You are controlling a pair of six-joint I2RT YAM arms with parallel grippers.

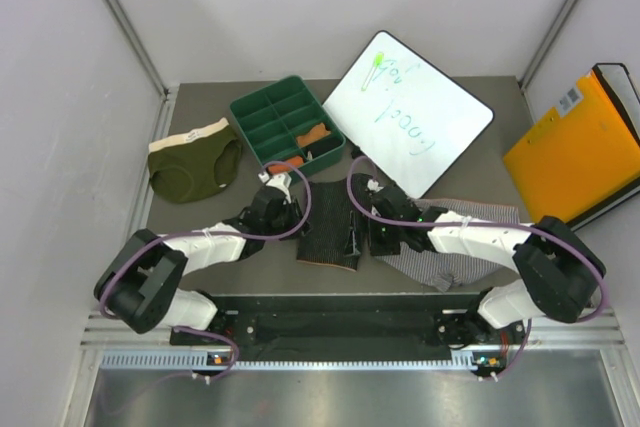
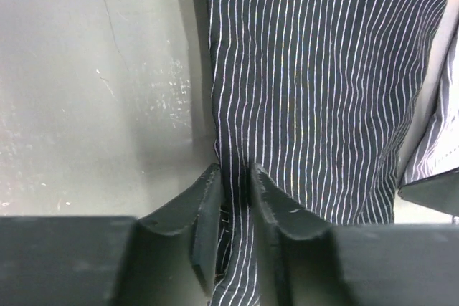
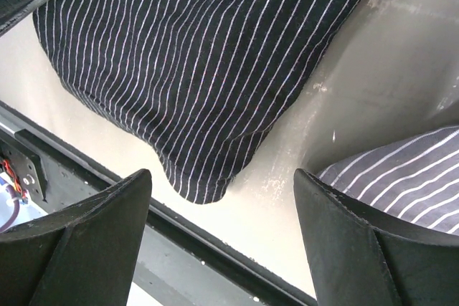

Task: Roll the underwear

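The dark pinstriped underwear (image 1: 328, 215) lies folded into a long strip at the middle of the table, in front of the green box. In the left wrist view, its left edge runs between the close-set fingertips of my left gripper; whether they grip the cloth is unclear. My right gripper stands open at the strip's right side, the cloth's near corner reaching toward the gap between its fingers. A dark fingertip (image 2: 434, 191) of the right gripper enters the left wrist view at the right edge.
Olive underwear (image 1: 195, 162) lies flat at the left. A green divided box (image 1: 262, 107) holds rolled items in its front compartments. A whiteboard (image 1: 410, 112) leans behind, a yellow binder (image 1: 570, 147) stands right. Grey striped cloth (image 1: 460, 265) lies under the right arm.
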